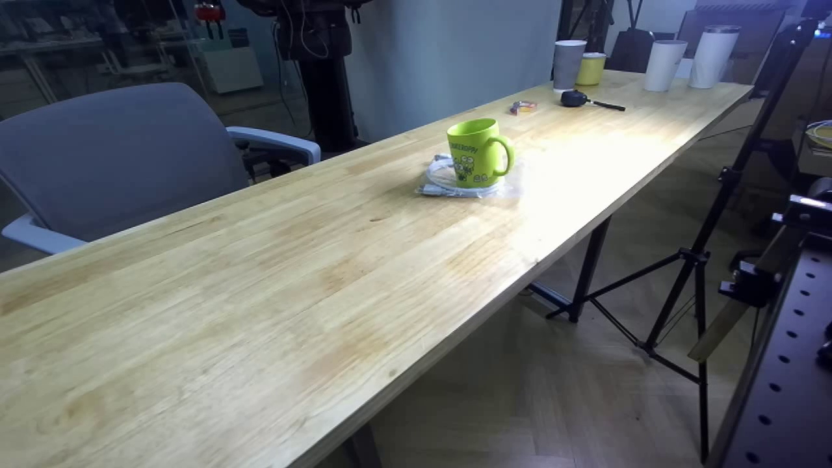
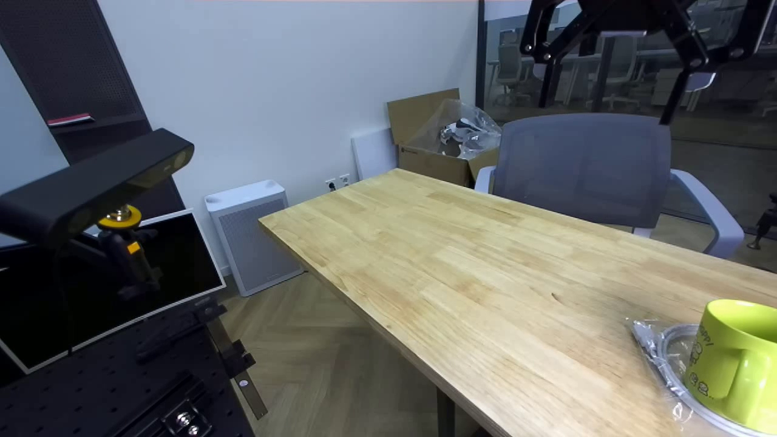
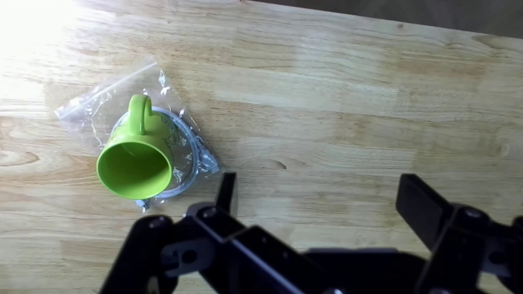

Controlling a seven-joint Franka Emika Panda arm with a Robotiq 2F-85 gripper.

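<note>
A green mug (image 1: 474,153) with a printed cartoon stands upright on a clear plastic bag holding a coiled grey-white cable (image 1: 438,182). From above, the mug (image 3: 135,166) shows an empty inside, and its handle (image 3: 140,113) points to the top of the wrist view. The cable's loop (image 3: 194,147) shows around the mug's base. My gripper is open over bare table, to the right of the mug in the wrist view, with nothing between its fingers. In exterior view 2 the gripper (image 2: 608,105) hangs well above the table, and the mug (image 2: 732,364) is at the lower right.
The wooden table (image 1: 257,304) is bare on its near half. Farther along stand a grey cup (image 1: 569,66), a yellow cup (image 1: 591,70), a white cup (image 1: 664,65) and a white tumbler (image 1: 714,58). A black corded object (image 1: 574,99) lies before them. A chair (image 2: 586,167) adjoins one edge.
</note>
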